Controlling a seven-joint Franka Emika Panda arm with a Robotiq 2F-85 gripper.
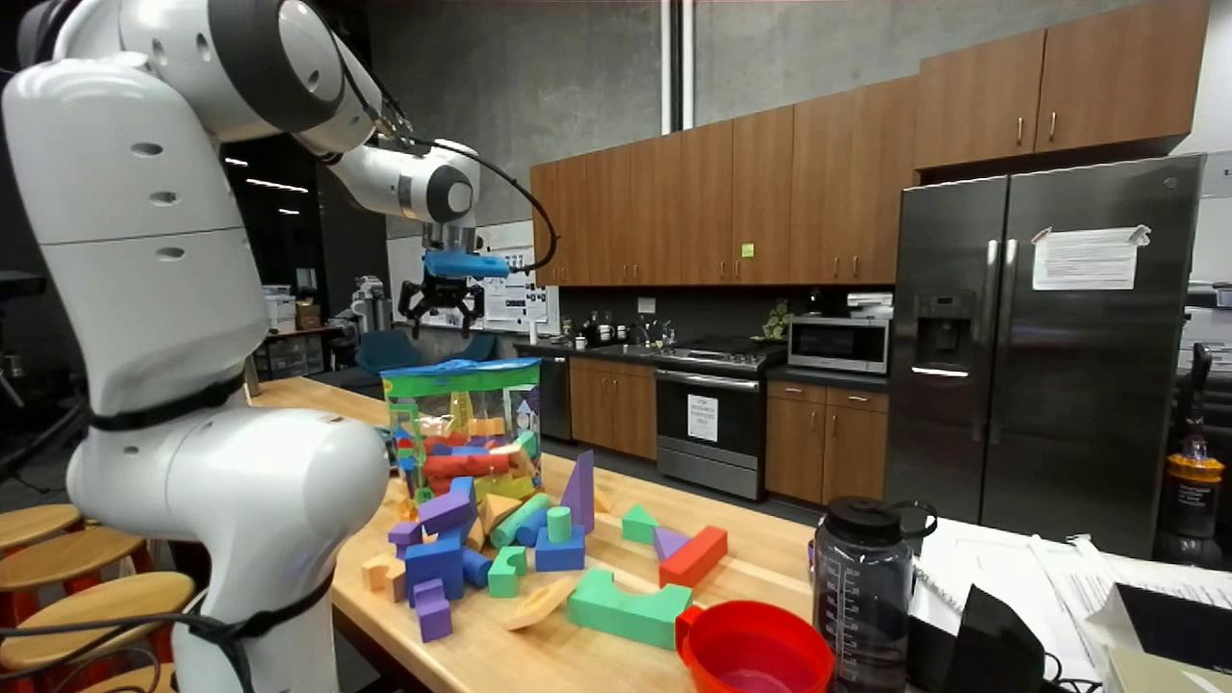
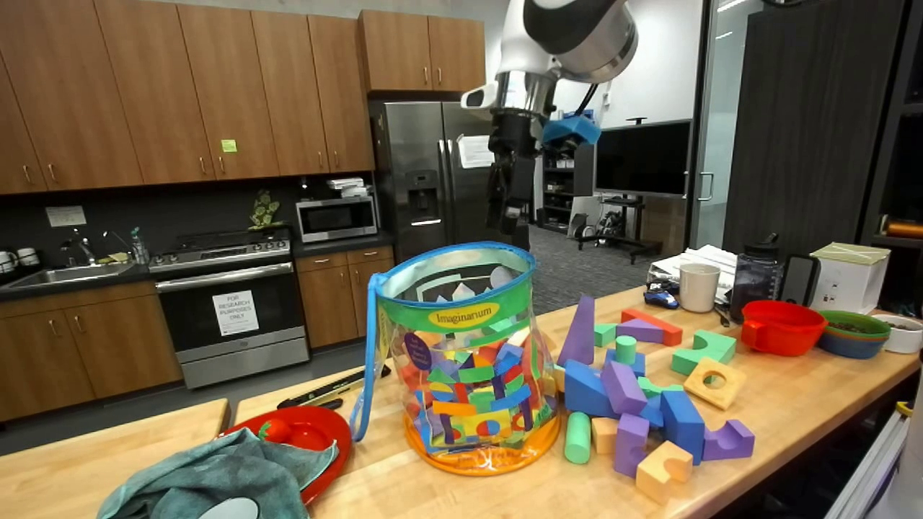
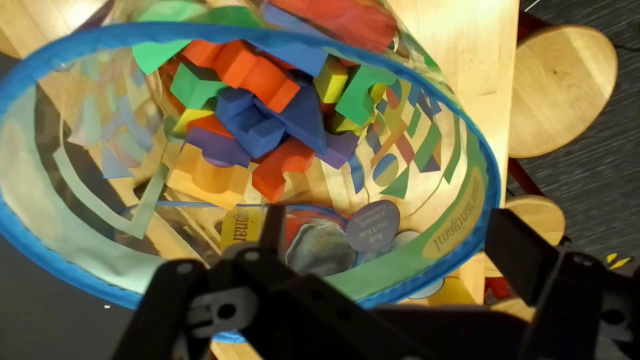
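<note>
My gripper (image 1: 441, 321) hangs above the clear block bag (image 1: 462, 375), pointing down, its two fingers spread apart and nothing between them. In the wrist view the bag's blue rim (image 3: 493, 174) is a wide oval, and the gripper is over the side of it that bears the label. Inside lie many coloured blocks, among them a red arch block (image 3: 279, 171), an orange block (image 3: 210, 177) and a blue notched block (image 3: 249, 123). More blocks are loose on the table beside the bag, including a tall purple wedge (image 2: 577, 330) and a green cylinder (image 2: 577, 437).
A red plate (image 2: 333, 463) partly covered by a teal cloth (image 2: 225, 476) sits left of the bag in exterior view 2. At the table's other end stand a red cup (image 1: 757, 647), a dark bottle (image 1: 863, 589) and bowls. Stools (image 3: 558, 90) line one table edge.
</note>
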